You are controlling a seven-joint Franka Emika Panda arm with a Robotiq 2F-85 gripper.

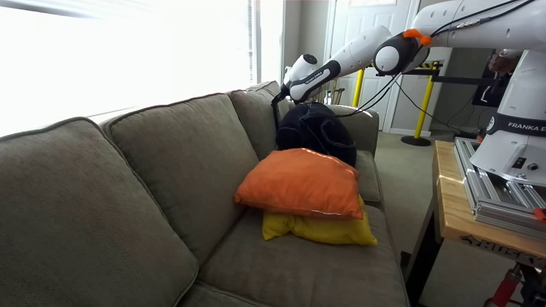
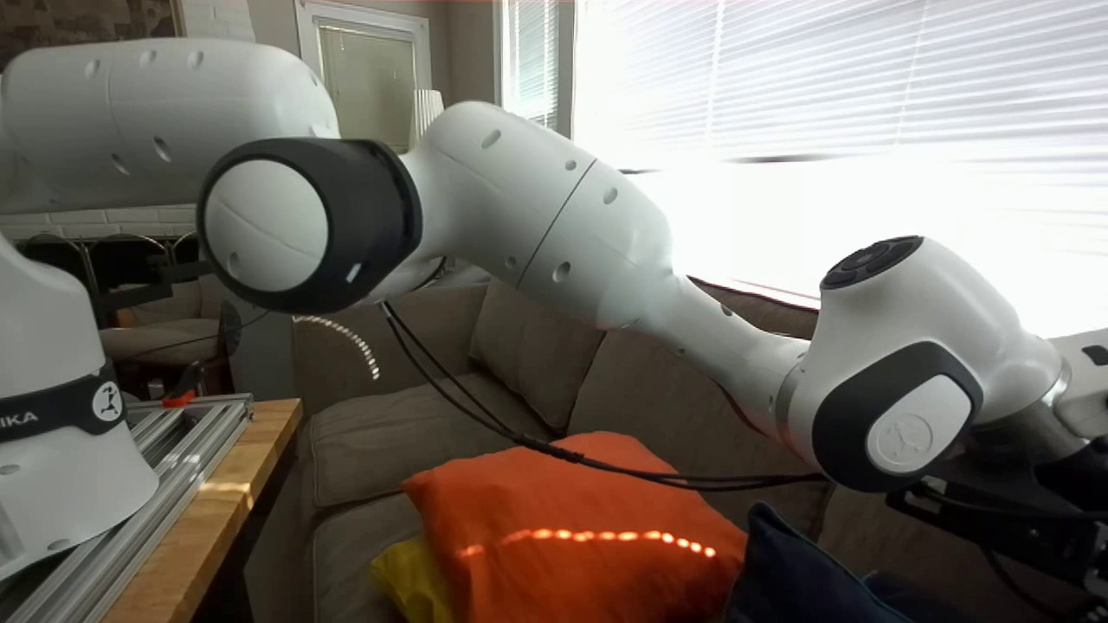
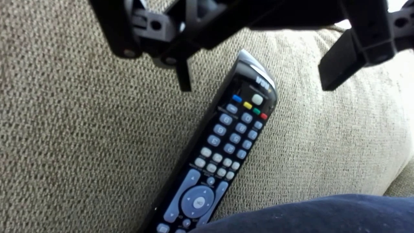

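Note:
A black remote control (image 3: 223, 143) with an RCA label and coloured buttons leans on the beige couch fabric in the wrist view. Its lower end is cut off by the frame edge and a dark blue pillow. My gripper is open, its two fingertips wide apart on either side of the remote's top end, with nothing held between them. In exterior view 1, the gripper end of the arm is by the couch back behind the navy pillow (image 1: 320, 130). There the remote is hidden from sight.
An orange pillow (image 1: 302, 181) lies on a yellow pillow (image 1: 327, 230) on the couch seat (image 1: 307, 271), in front of the navy pillow. My arm's cable (image 2: 623, 472) hangs over the orange pillow. The near part of the seat is clear.

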